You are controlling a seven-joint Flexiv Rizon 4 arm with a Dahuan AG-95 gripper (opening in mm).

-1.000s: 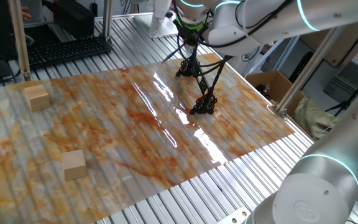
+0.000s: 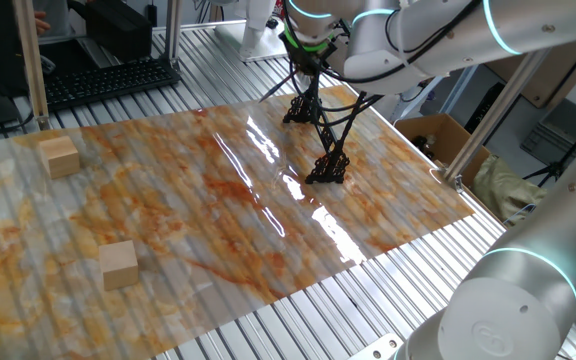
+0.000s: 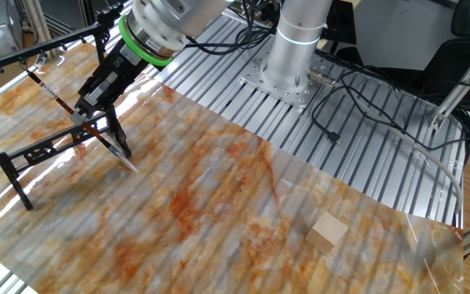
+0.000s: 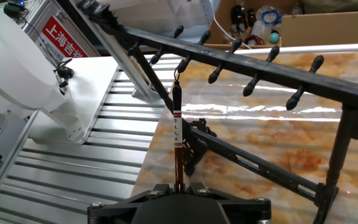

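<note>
A calligraphy brush [image 4: 178, 134] with a dark handle, a white label and a cord loop at its top stands between the fingers of my gripper, which appears shut on it. In exterior view 2 the brush [image 3: 54, 96] slants across the gripper [image 3: 81, 117], its pale tip pointing down to the right above the sheet. The black brush rack [image 4: 247, 68] has a row of pegs; in the wrist view the brush's loop appears close to one peg [image 4: 183, 65]. Whether the loop touches it, I cannot tell. Exterior view 1 mostly hides the gripper among the arm, cables and rack.
Two wooden blocks [image 2: 59, 157] [image 2: 119, 265] lie on the marbled sheet [image 2: 198, 270], well away from the rack. A keyboard [image 2: 108, 83] lies behind the sheet. A cardboard box [image 4: 328, 28] is beyond the rack. Much of the sheet is bare.
The arm's end has shifted slightly right and down in exterior view 1, near the rack. The rack and the blocks stay in place.
</note>
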